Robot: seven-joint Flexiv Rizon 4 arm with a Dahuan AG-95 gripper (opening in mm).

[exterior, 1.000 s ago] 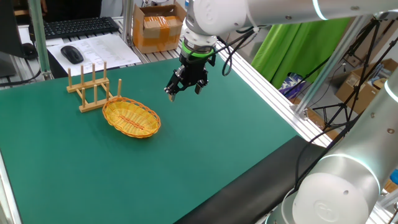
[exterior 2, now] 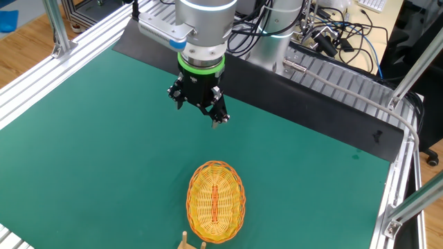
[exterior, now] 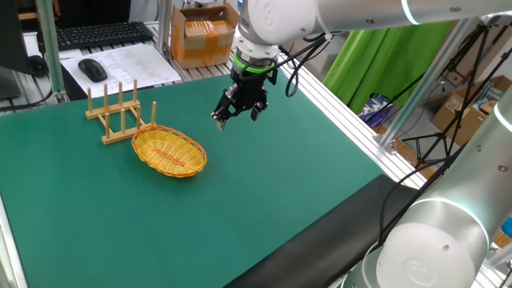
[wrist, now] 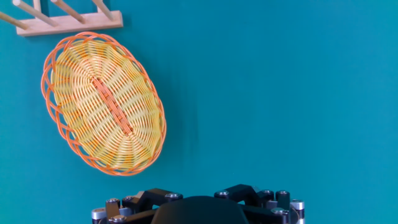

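An oval yellow wicker basket (exterior: 170, 152) with an orange braided rim lies empty on the green table. Right beside it stands a wooden peg rack (exterior: 122, 117); only its front bar (wrist: 71, 23) and some pegs show at the top left of the wrist view. My black gripper (exterior: 239, 120) hangs above the table, apart from both. Its fingers are spread wide, and nothing is between them. In exterior view 2 the gripper (exterior 2: 198, 116) is farther up the picture than the basket (exterior 2: 216, 202). The wrist view has the basket (wrist: 106, 106) at left.
Free green table (exterior: 264, 192) surrounds the basket on most sides. A black strip (exterior: 308, 252) runs along the robot's base side. Past the far edge are a cardboard box (exterior: 200, 36), a mouse (exterior: 93, 70) and a keyboard (exterior: 94, 34). Metal posts stand at the corners.
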